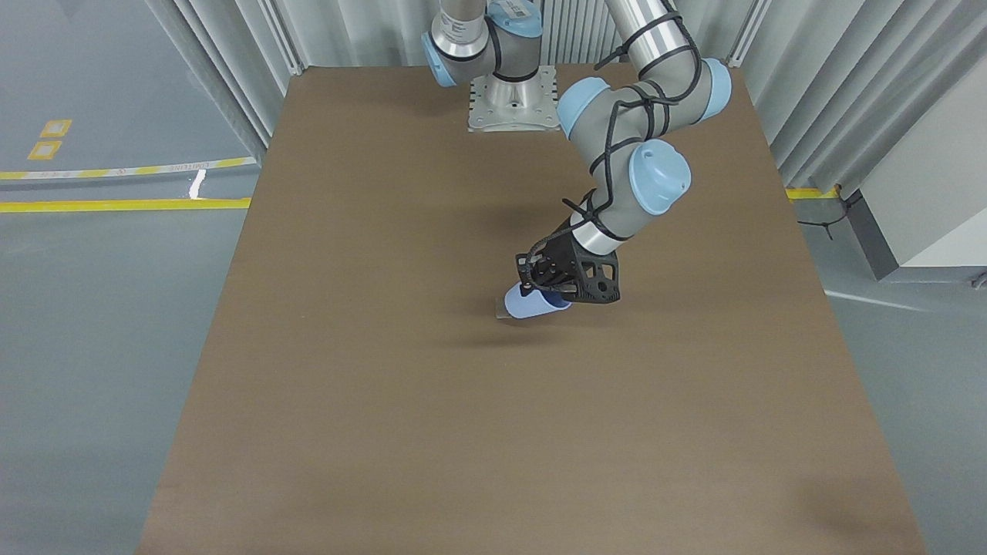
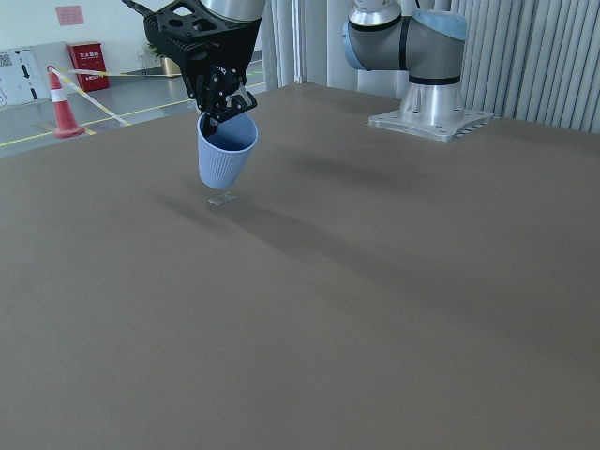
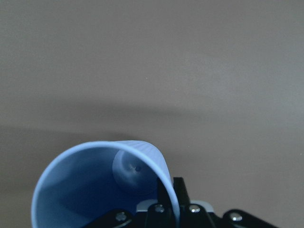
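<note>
A light-blue ribbed cup point(image 1: 529, 304) hangs from my black gripper point(image 1: 555, 282) just above the brown table point(image 1: 518, 435). In the left view the cup point(image 2: 222, 163) is tilted and off the surface, with the gripper point(image 2: 214, 122) shut on its rim. The wrist view looks partly into the cup point(image 3: 80, 185), its rim between the dark fingers at the bottom. A small clear flat piece point(image 2: 223, 199) lies on the table below the cup.
The base of my own arm point(image 1: 511, 112) is mounted at the table's back edge. The front and left of the table are clear. A traffic cone point(image 2: 64, 117) stands on the floor beyond.
</note>
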